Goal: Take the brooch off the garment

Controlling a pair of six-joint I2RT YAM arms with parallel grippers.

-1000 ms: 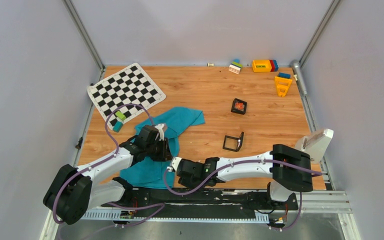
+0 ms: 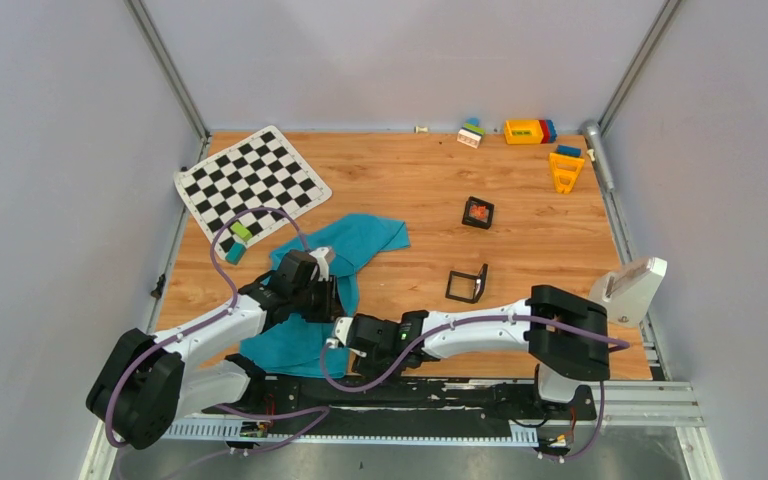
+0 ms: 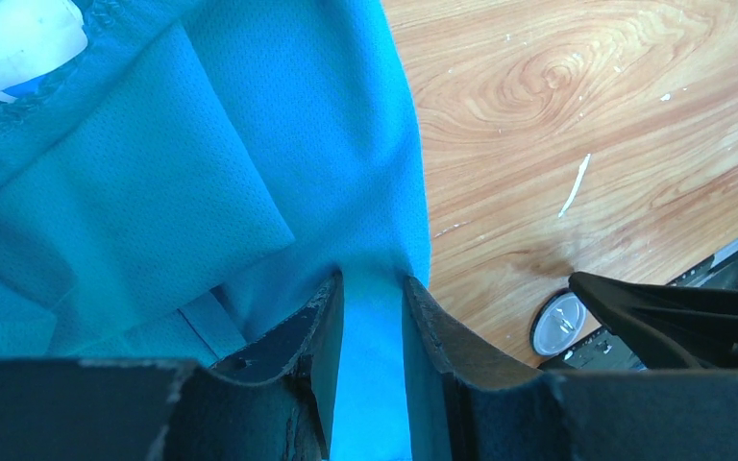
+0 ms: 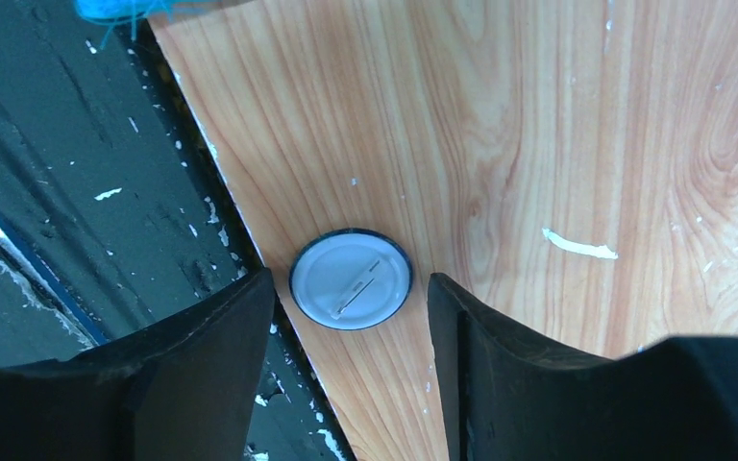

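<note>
The round brooch (image 4: 351,280) lies pin side up on the bare wood by the table's front edge, apart from the cloth. My right gripper is open around it, one finger on each side, with a gap visible on the right; the left finger is very close to the rim. The left wrist view also shows the brooch (image 3: 557,323) beside a dark right finger. The blue garment (image 3: 279,163) lies rumpled on the left of the table. Just above it, my left gripper stands part open, cloth visible between its fingertips.
A checkerboard (image 2: 252,188) with small blocks lies at the back left. An open black frame case (image 2: 466,285) and a black box (image 2: 478,212) are right of centre. Toy bricks (image 2: 529,132) line the back. The table's dark front edge runs close beside the brooch.
The left arm and the garment look unmoved.
</note>
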